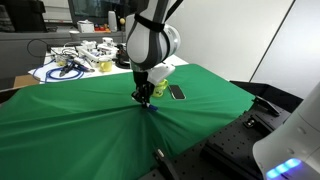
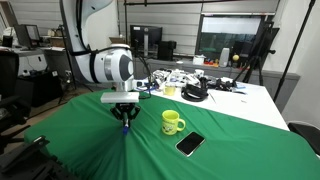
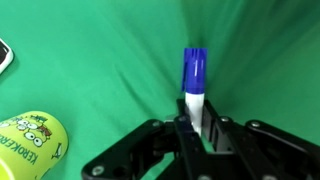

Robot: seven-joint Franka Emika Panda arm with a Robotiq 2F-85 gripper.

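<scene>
A slim white marker with a blue end [image 3: 194, 72] sticks out ahead of my gripper in the wrist view. The fingers are closed around its white part. In exterior view 2, the gripper [image 2: 126, 118] points down at the left of the green cloth, with the blue end [image 2: 126, 128] below the fingers. Exterior view 1 shows the blue end [image 1: 151, 107] under the gripper too; whether it touches the cloth I cannot tell.
A yellow-green mug [image 2: 173, 122] stands upright right of the gripper in exterior view 2, with a dark phone [image 2: 189, 144] lying near it. Cables and a headset [image 2: 195, 92] lie towards the back. The green cloth [image 2: 245, 140] is wrinkled but clear at the right.
</scene>
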